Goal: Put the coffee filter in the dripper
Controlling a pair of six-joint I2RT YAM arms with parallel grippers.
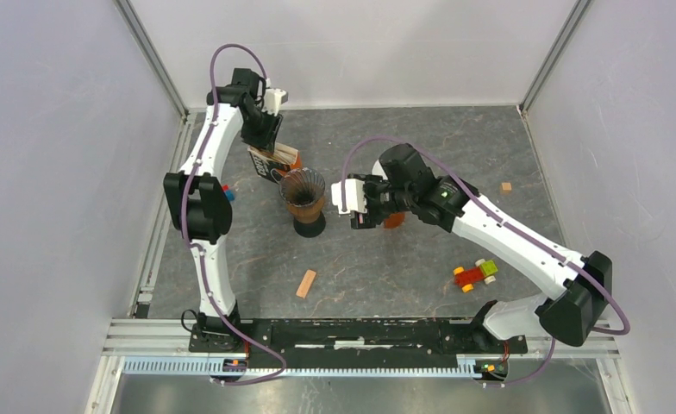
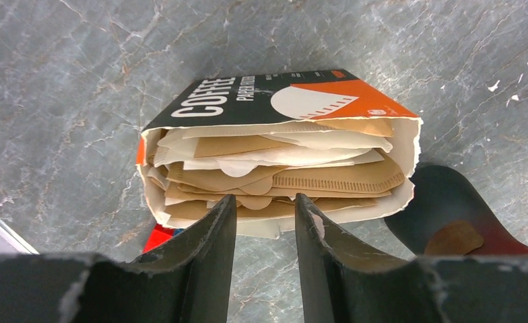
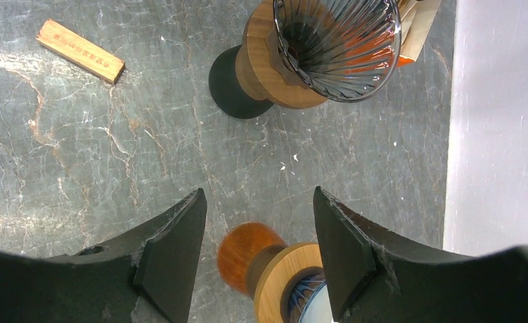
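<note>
A box of paper coffee filters (image 2: 214, 101) stands with its open top facing up, packed with several brown and white filters (image 2: 328, 178). Over its near edge hangs my left gripper, part open, its tips apart with no filter clearly between them. Just right of the box in the top view is the ribbed glass dripper (image 1: 303, 185) on a wooden collar and dark base; its inside looks empty. My right gripper is open and holds nothing. Below its fingers is a second wood-collared vessel (image 3: 251, 249), partly hidden by one finger.
A wooden block (image 1: 306, 284) lies in front of the dripper. Red and blue bricks (image 1: 228, 193) lie beside the left arm. A toy car (image 1: 476, 274) and a small wooden cube (image 1: 506, 187) are on the right. The front middle of the table is mostly free.
</note>
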